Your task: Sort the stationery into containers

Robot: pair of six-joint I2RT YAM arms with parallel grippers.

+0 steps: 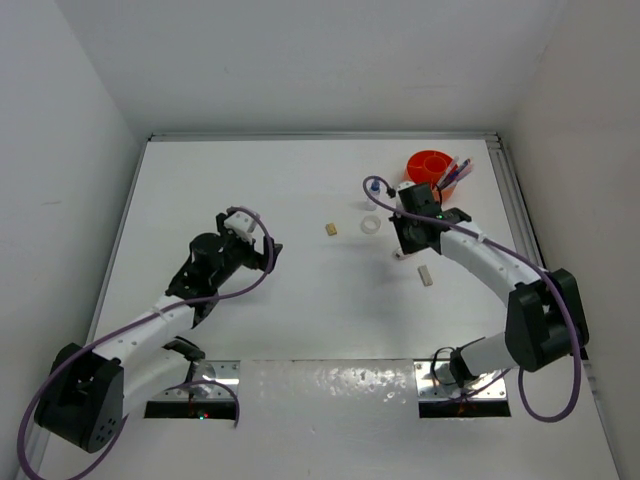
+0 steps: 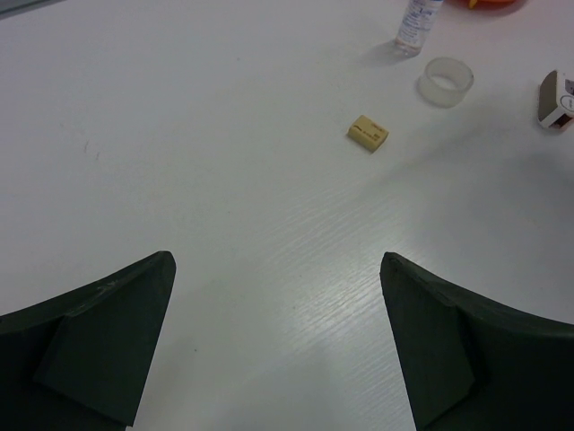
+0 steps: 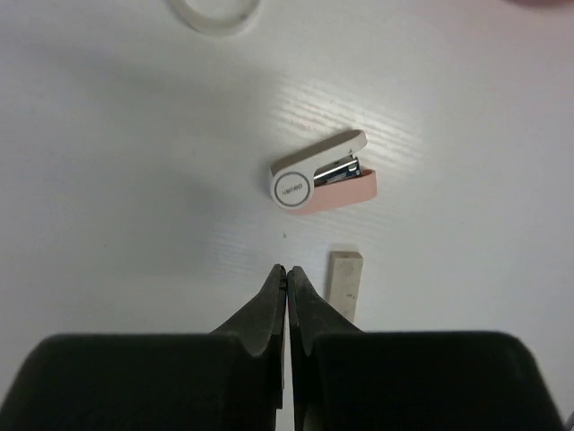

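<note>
A small pink and white stapler (image 3: 327, 175) lies on its side on the table in the right wrist view, ahead of my right gripper, whose fingertips meet with nothing between them. From the top the right gripper hangs over the stapler (image 1: 400, 254) and hides most of it. A pale eraser block (image 3: 344, 285) lies just beyond the right fingers, also seen bare from the top. My left gripper is wide open over empty table. A yellow eraser (image 2: 368, 133), a clear tape ring (image 2: 446, 83) and a bottle (image 2: 418, 25) rest on the table.
An orange-red container (image 1: 430, 168) with round compartments stands at the back right, several pens (image 1: 455, 172) leaning in its right side. The table's left half is clear. Metal rails (image 1: 330, 136) edge the table.
</note>
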